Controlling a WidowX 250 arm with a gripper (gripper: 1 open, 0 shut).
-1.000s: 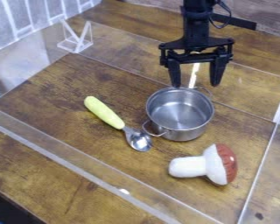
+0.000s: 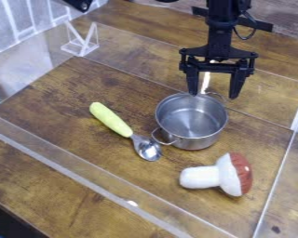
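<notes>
A steel pot [image 2: 190, 122] with loop handles sits right of centre on the wooden table. Above it, toward the back, my black gripper [image 2: 214, 87] hangs with its fingers apart and nothing seen between them; a small pale upright piece shows just behind the pot, below the gripper. Left of the pot lies a spoon [image 2: 148, 149] with a thick pale yellow handle, its bowl toward the front. In front of the pot, a toy mushroom [image 2: 218, 176] with a white stem and red-brown cap lies on its side.
Clear low walls edge the table [image 2: 64, 177] at left and right. A white bracket [image 2: 83, 37] stands at the back left. The left and front left of the table are bare.
The gripper has moved a little down and to the right and its fingers are still as wide apart as before. The pot, spoon and mushroom have not moved.
</notes>
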